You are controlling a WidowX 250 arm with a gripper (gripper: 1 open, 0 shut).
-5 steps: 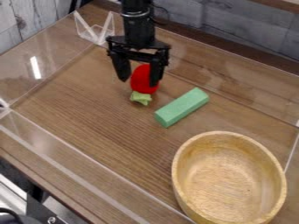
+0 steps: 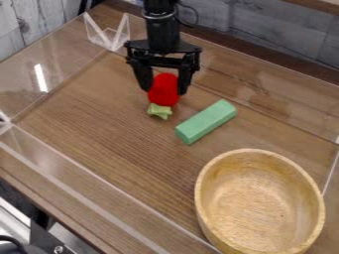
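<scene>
A red round object [image 2: 165, 89] with a small green leafy part [image 2: 159, 112] below it lies near the middle of the wooden table. My black gripper [image 2: 165, 69] hangs over it, its fingers spread to either side at the red object's top. Whether they touch it is not clear. A green bar [image 2: 205, 121] lies to the lower right of the red object.
A large pale yellow bowl [image 2: 259, 198] takes up the front right of the table. A clear plastic item stands at the back left. The left and front left of the table are bare.
The red object, green bar and bowl look in about the same places.
</scene>
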